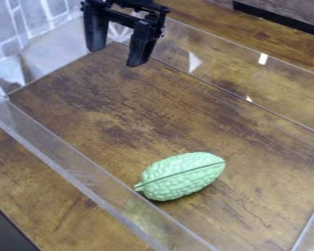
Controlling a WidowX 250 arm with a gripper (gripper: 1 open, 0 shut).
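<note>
A pale green, bumpy bitter-melon toy (181, 176) lies on the wooden floor of a clear-walled enclosure, in the lower middle of the view. My black gripper (118, 47) hangs open at the top, above the back left of the enclosure and well away from the toy, with nothing between its fingers.
Transparent walls (68, 162) bound the wooden work area (146, 108) on the sides in view. Pale plastic sheeting (23, 39) is at the upper left. The middle and back of the floor are clear.
</note>
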